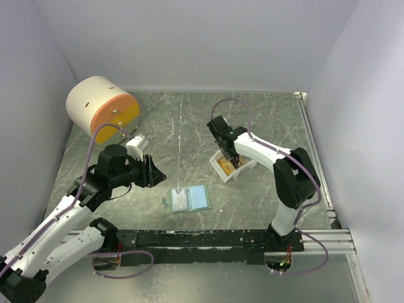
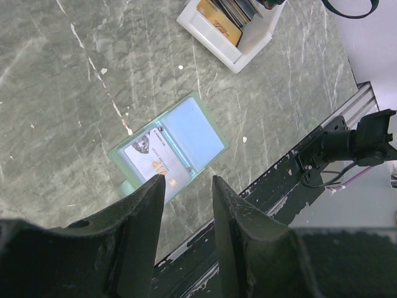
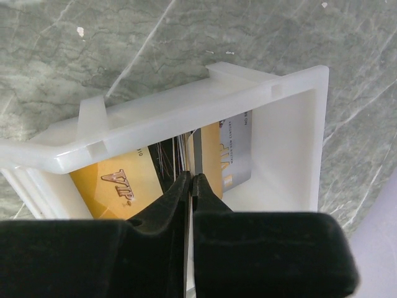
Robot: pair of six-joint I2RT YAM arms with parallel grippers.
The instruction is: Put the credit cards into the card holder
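In the left wrist view, the card holder (image 2: 197,138) lies spread open on the table, a white card (image 2: 156,160) on one side and a pale blue panel on the other. The credit cards (image 3: 121,181) stand and lean in a white box (image 3: 291,93); gold, grey and dark ones show. Over that box my right gripper is shut, its tips at the upright card edges. Whether a thin card is caught between them cannot be told. My left gripper is open with nothing between its fingers, hanging left of the holder in the top view.
A white drum (image 1: 95,107) with an orange front stands at the back left. A dark rail (image 1: 196,240) runs along the table's front edge. Bare grey table (image 1: 180,120) spreads behind the holder and left of the box.
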